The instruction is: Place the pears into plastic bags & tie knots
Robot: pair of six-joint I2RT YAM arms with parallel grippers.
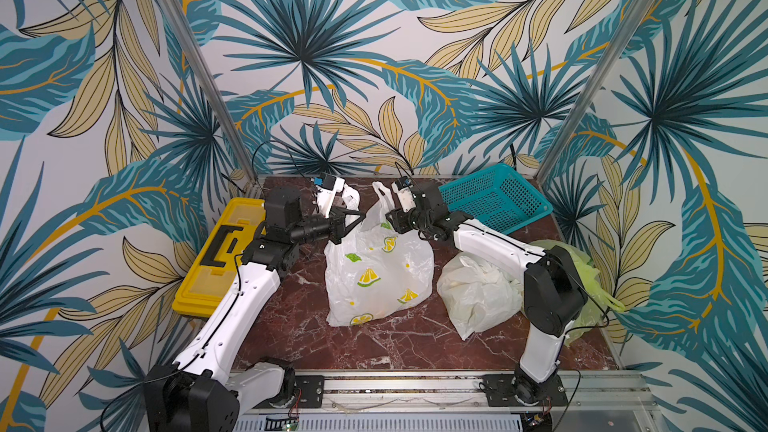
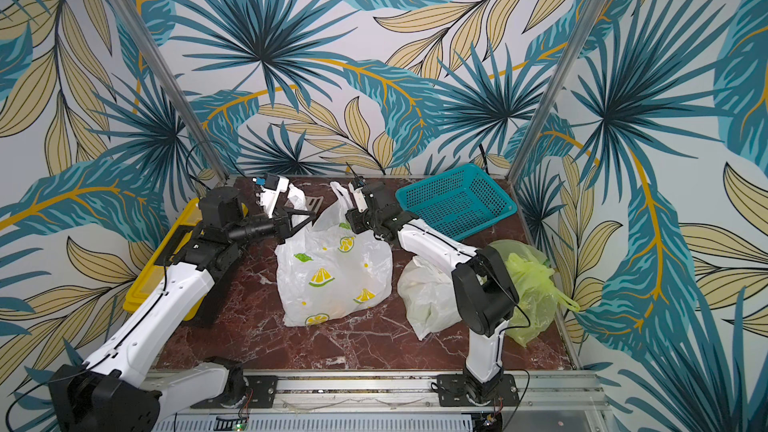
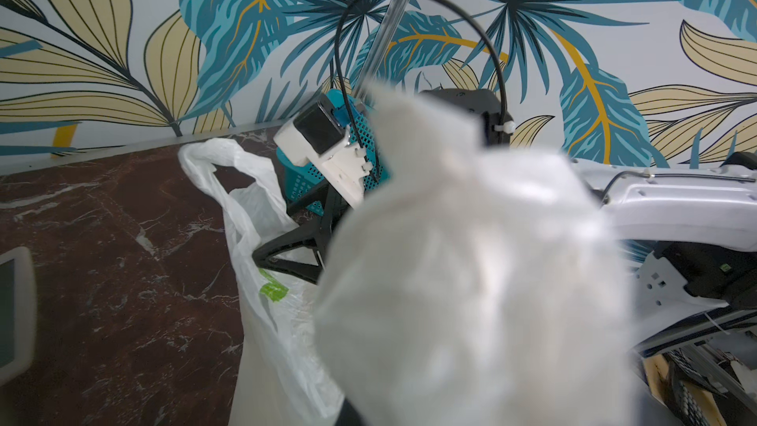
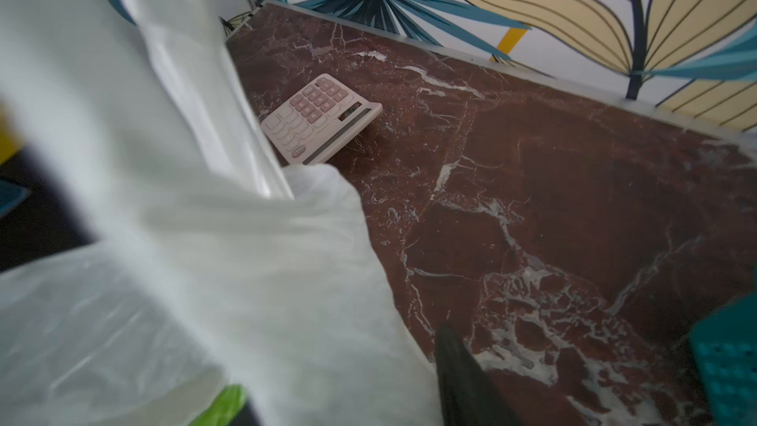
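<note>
A white plastic bag with lemon prints (image 1: 376, 276) lies on the dark red marble table, its top raised towards both grippers. My left gripper (image 1: 361, 218) is shut on its left handle, and the bag's film (image 3: 473, 292) covers about a third of the left wrist view. At the right handle (image 1: 382, 192), my right gripper (image 1: 393, 221) is partly open. In the right wrist view the handle's film (image 4: 315, 299) passes between its blurred dark fingers. Pears cannot be made out through the plastic.
A bunched white bag (image 1: 478, 292) and a yellow-green bag (image 1: 580, 280) lie at the right. Behind them stands a teal basket (image 1: 496, 196). A yellow case (image 1: 224, 252) sits at the left. A calculator (image 4: 319, 118) lies near the back; the table's front strip is clear.
</note>
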